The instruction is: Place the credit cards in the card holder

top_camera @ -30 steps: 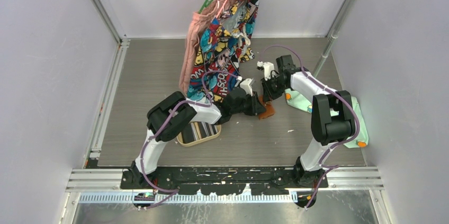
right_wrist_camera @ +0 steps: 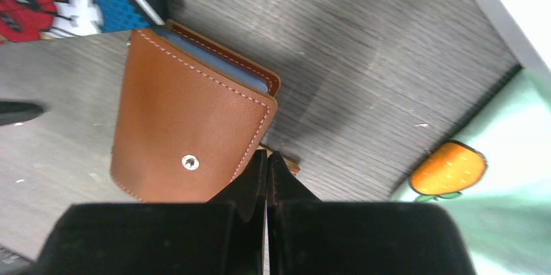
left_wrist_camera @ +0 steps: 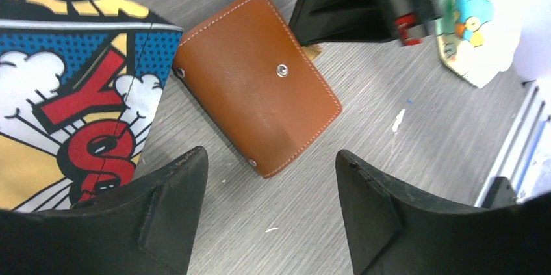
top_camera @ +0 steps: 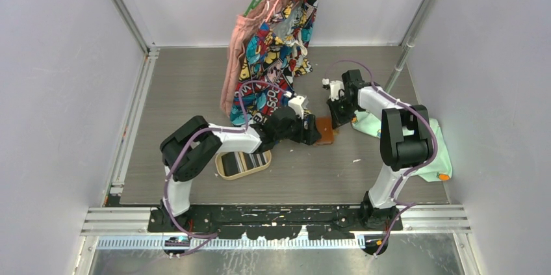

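The brown leather card holder lies on the grey table, its flap with a snap folded over, a blue-grey inside showing at one edge in the right wrist view. My left gripper is open, facing the holder with nothing between its fingers. My right gripper is shut at the holder's edge, by a thin tan strip sticking out; whether that is between its tips I cannot tell. A beige tray with dark and light cards sits under my left arm.
Colourful cartoon-print clothing hangs from a rack, its hem beside the holder. A mint cloth lies on the right. The front middle of the table is mostly clear, with small white scraps.
My left arm has shifted slightly left. My right gripper has moved right, and the holder appears straighter than one second ago.
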